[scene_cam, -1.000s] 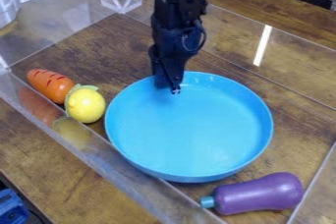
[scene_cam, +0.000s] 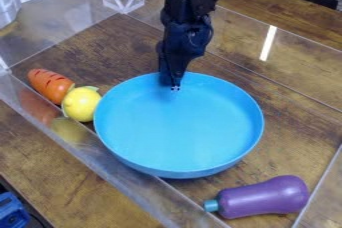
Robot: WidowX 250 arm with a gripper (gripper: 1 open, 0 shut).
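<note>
My dark gripper (scene_cam: pixel 173 76) reaches down from the top centre to the back rim of a large blue plate (scene_cam: pixel 178 132), its tips at or just inside that rim; whether they grip it is hard to tell. A toy carrot (scene_cam: pixel 51 85) and a yellow lemon (scene_cam: pixel 80 105) lie left of the plate. A purple toy eggplant (scene_cam: pixel 263 197) lies at the front right, apart from the plate.
Clear plastic walls run along the left and right sides of the wooden floor (scene_cam: pixel 107 47). A blue object (scene_cam: pixel 10 212) sits outside at the lower left corner. Bare wood shows behind and right of the plate.
The blue plate has slid left, closer to the carrot and lemon, and the lemon has shifted slightly left. My gripper stays near its back rim.
</note>
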